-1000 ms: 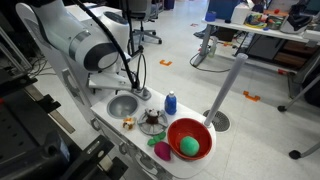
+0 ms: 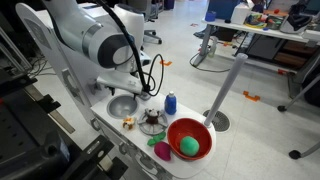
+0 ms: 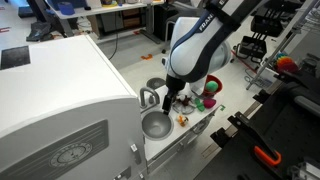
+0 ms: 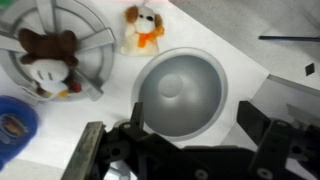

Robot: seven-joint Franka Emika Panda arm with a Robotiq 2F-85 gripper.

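Below my gripper lies a round grey basin (image 4: 180, 92), with nothing showing inside it. The fingers stand wide apart and hold nothing; their dark fingers (image 4: 256, 124) show at the lower edge of the wrist view. Just beyond the basin's rim sits a small white and tan plush dog (image 4: 142, 30) with an orange scarf. A brown and white plush toy (image 4: 52, 60) rests on a grey round plate or rack (image 4: 95, 42). In exterior view 1 the arm's white links stand over the basin (image 2: 122, 106).
A red bowl (image 2: 202, 128) with a green ball (image 2: 189, 146) stands at the worktop's near right. Close by are a magenta object (image 2: 162, 151) and a blue bottle (image 2: 170, 102). A dark rail (image 2: 85, 160) runs along the near side. Bare floor lies to the right.
In exterior view 1 the arm's wrist has shifted to the right over the basin, and its cable now loops further right. The objects on the worktop have stayed where they were.
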